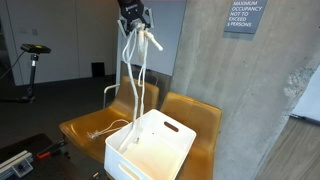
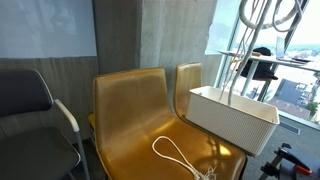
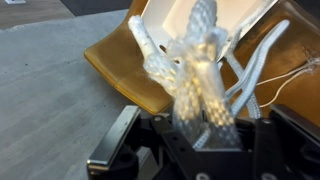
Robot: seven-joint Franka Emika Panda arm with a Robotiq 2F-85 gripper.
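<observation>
High above the chairs, my gripper [image 1: 135,22] is shut on a bundle of white rope [image 1: 141,44]. Long strands trail from it down to a white box [image 1: 158,145], which rests on the seat of a tan chair. In the wrist view, braided rope [image 3: 203,85] fills the space in front of the fingers and hides most of the fingertips. The second exterior view shows strands of rope [image 2: 248,55] falling toward the ribbed box [image 2: 232,120], while the gripper itself is out of that frame.
A thin white cord [image 2: 180,158] lies loose on the neighbouring tan chair [image 2: 145,110]. A dark chair [image 2: 32,130] stands at the left of the second exterior view. Behind the tan chairs rises a concrete wall [image 1: 230,80].
</observation>
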